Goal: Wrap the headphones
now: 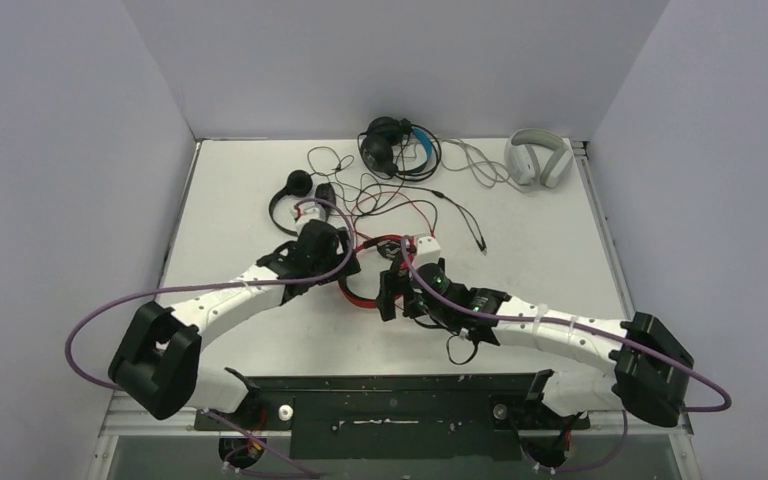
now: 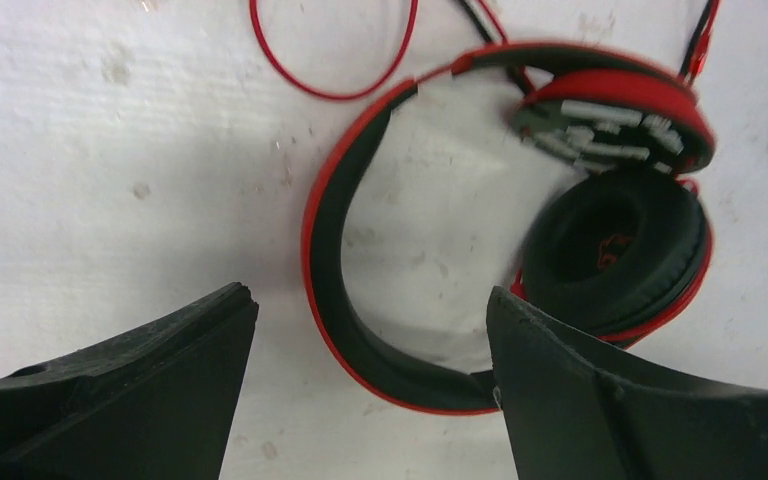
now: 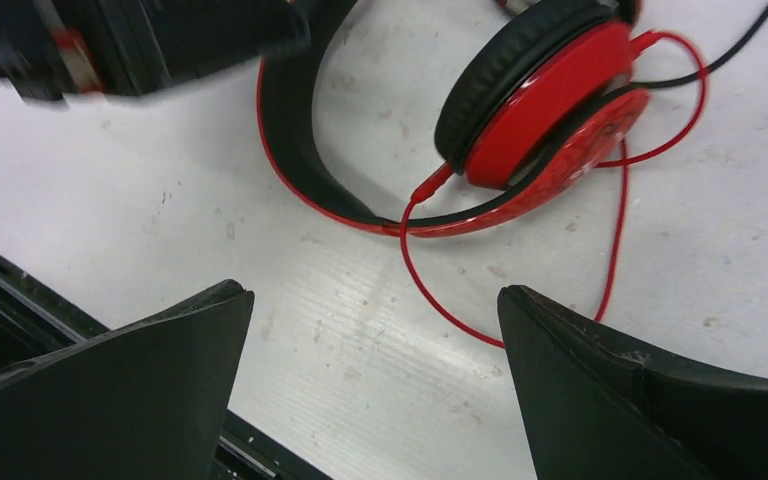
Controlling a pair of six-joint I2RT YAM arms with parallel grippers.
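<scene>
The red and black headphones lie on the white table, mostly beneath my two grippers in the top view. Their headband [image 2: 326, 235] curves leftward in the left wrist view, with both ear cups on the right; one red ear cup [image 3: 560, 110] shows clearly in the right wrist view. My left gripper is open above the headband, its right finger overlapping the band's near end from this angle. My right gripper stands open near the table's front side of the headphones. Between its fingers shows bare table, with a loop of red cable [image 3: 440, 308] near the right finger.
Black headphones with a blue band [image 1: 378, 155], white headphones [image 1: 525, 165] and small black headphones [image 1: 299, 183] lie toward the back. Tangled dark cables [image 1: 475, 232] run between them. The table's front left and right side are clear.
</scene>
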